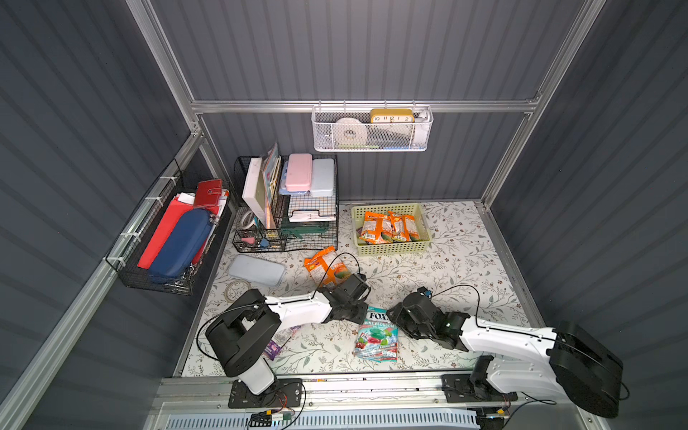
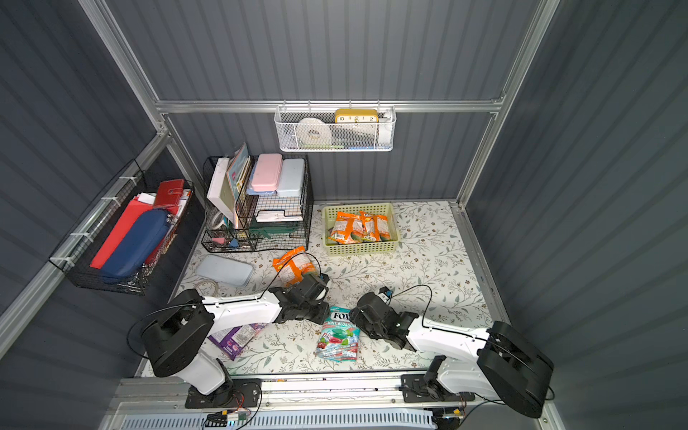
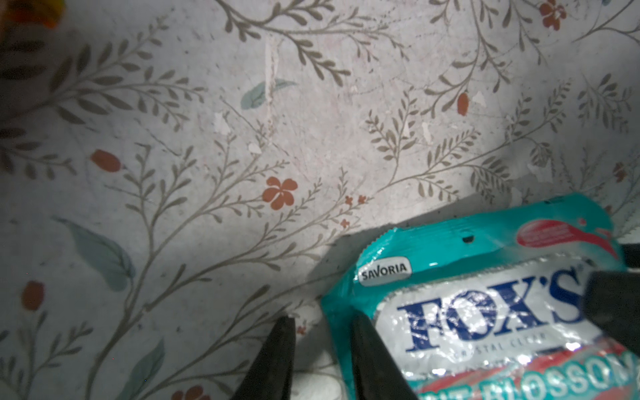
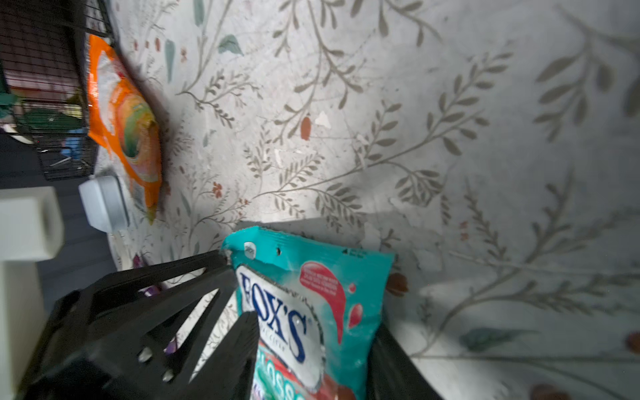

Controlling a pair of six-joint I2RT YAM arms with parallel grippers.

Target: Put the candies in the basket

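Note:
The teal Fox's candy bag (image 1: 377, 339) lies at the front of the table, its top edge between my two arms. My left gripper is shut on the bag's left top corner, as the left wrist view shows. On the other side, my right gripper stands part open, its fingers on either side of the bag's upper right part. Whether they press on it is unclear. An orange candy bag (image 1: 326, 265) lies behind my left arm. A purple bag (image 2: 236, 339) is partly under that arm. The green basket (image 1: 391, 249) at the back holds several orange bags (image 2: 358, 227).
Left of the basket stands a black wire rack (image 1: 285, 236) with books and cases. A grey case (image 1: 256, 271) lies in front of it. Table space right of the basket is clear (image 1: 466, 251).

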